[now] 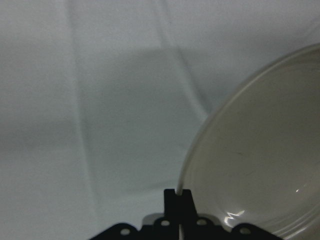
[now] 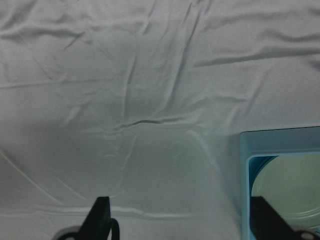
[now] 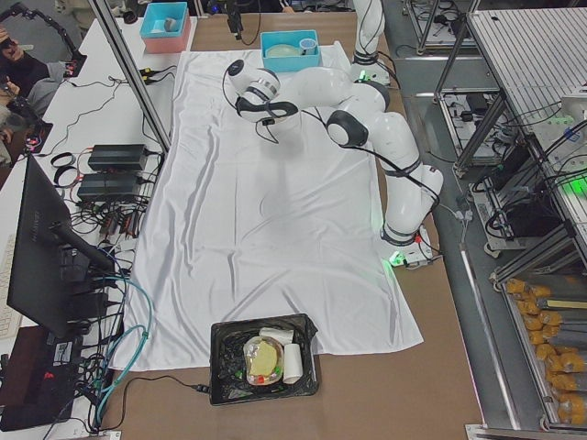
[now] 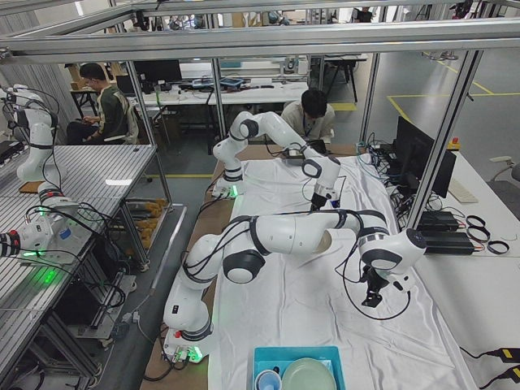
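A pale round dish [image 1: 260,150] fills the right side of the left wrist view, its rim between the fingertips of my left gripper, which is shut on it. In the right camera view the dish [image 4: 317,242] is partly hidden behind an arm. My right gripper stands open over white cloth, beside a blue bin [image 2: 280,135] holding a green plate [image 2: 285,187]. The right camera view also shows a blue cup [image 4: 268,379] in that bin.
A black tray [image 3: 225,390] with a food package and white rolls sits at the cloth's front edge. A monitor and cables line the left side. Much of the white cloth [image 3: 248,229] is clear.
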